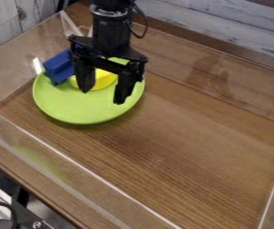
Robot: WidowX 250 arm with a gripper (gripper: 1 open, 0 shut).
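My black gripper (pixel 105 79) hangs open over a green plate (pixel 68 107) on the wooden tray, its fingers spread to either side. Behind it a yellow object (pixel 98 79) lies on the plate, partly hidden by the gripper. A blue block (pixel 57 67) is at the plate's upper left, also partly covered by the arm.
The wooden surface (pixel 193 143) is clear to the right and front of the plate. Clear walls edge it at left and front, and white planks (pixel 211 27) stand at the back.
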